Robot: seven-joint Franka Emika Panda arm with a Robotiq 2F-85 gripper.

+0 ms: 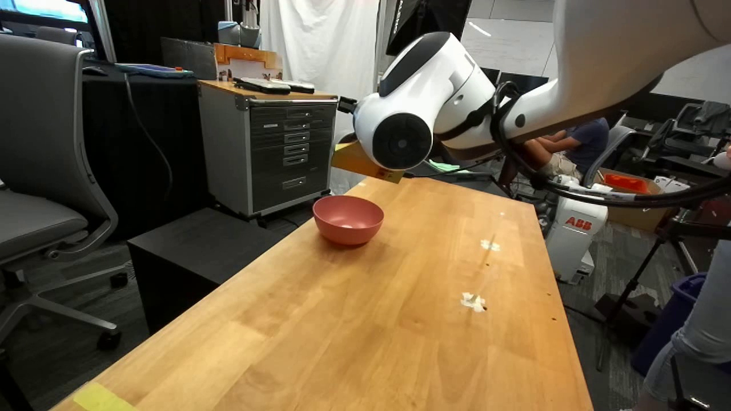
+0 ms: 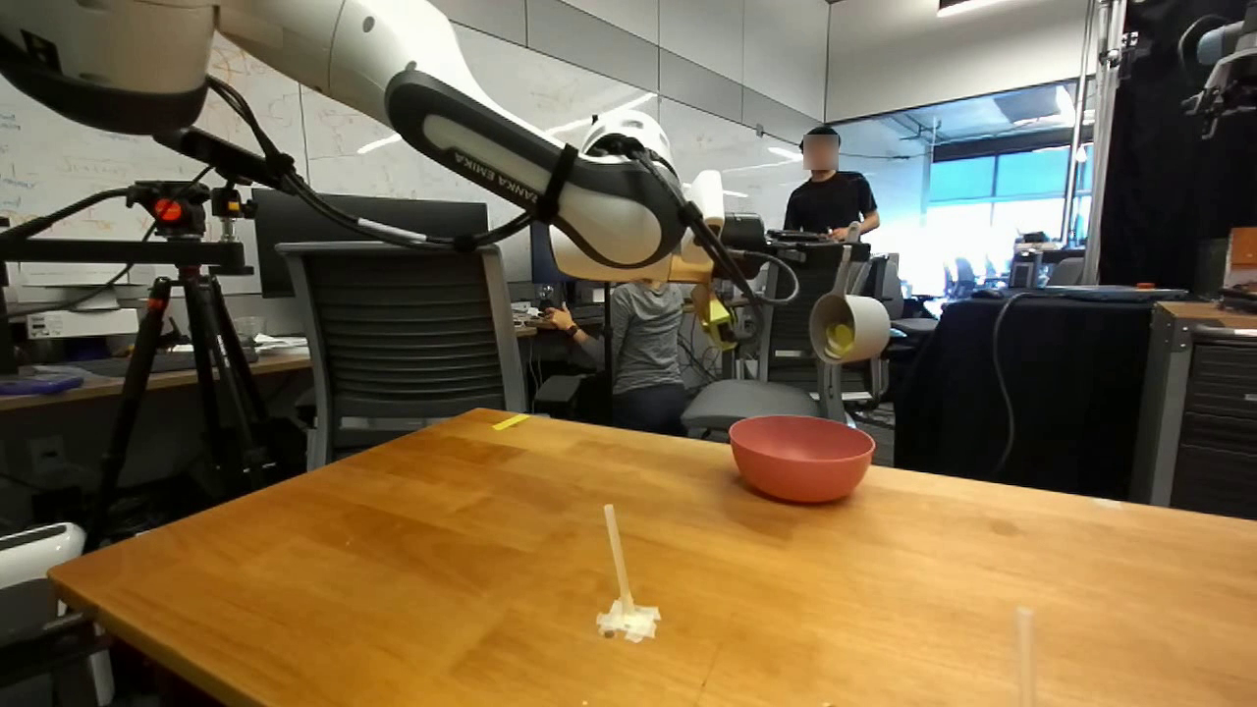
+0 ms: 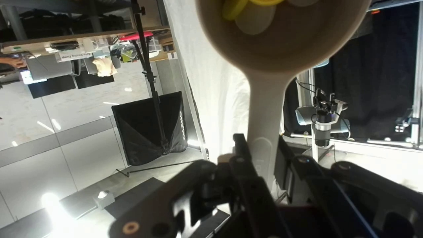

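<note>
A whitish scoop with a long handle hangs in the air above the red bowl, tilted so its mouth points sideways. Yellow and pale pieces show inside its cup. In the wrist view the handle runs between the two dark fingers of my gripper, which is shut on it. The first exterior view has the bowl upright at the table's left edge, its visible inside bare; there the arm's wrist hides the scoop.
Two thin upright sticks are taped to the wooden table. The rest of the tabletop is clear. A drawer cabinet stands beyond the table's far left.
</note>
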